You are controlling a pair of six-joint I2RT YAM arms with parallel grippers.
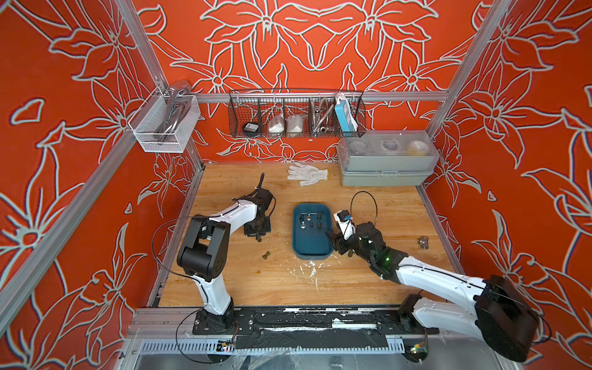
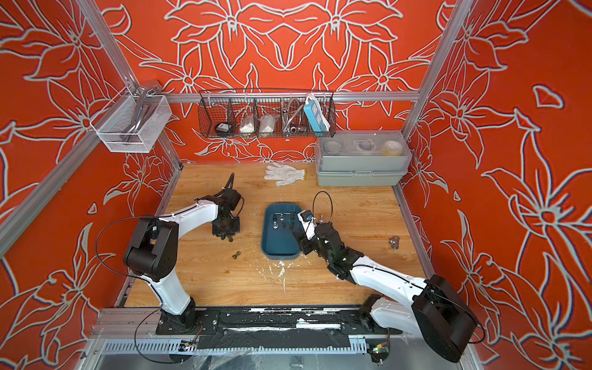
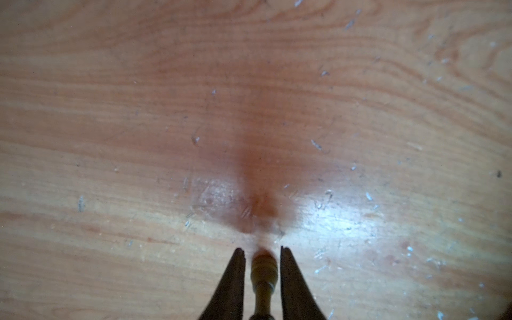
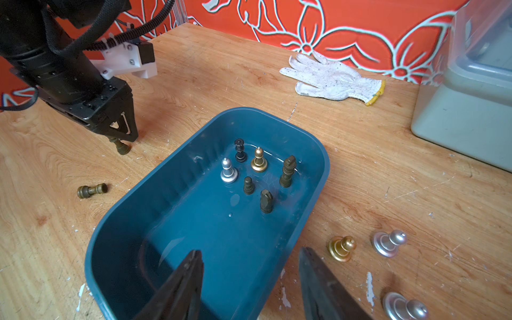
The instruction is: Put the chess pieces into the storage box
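Between the fingers of my left gripper is a bronze chess piece, with a narrow gap on both sides; the fingers are part open, and the piece rests on the wood. A second bronze piece lies on its side nearby. The blue storage box holds several pieces, among them a silver pawn and a gold one. My right gripper hangs open and empty over the box's right rim. Right of the box are a gold pawn, a silver pawn and another silver piece.
A white glove lies at the back of the table. The grey lidded case fills the back right. A small metallic object stands far right. Bare wood lies in front of the box.
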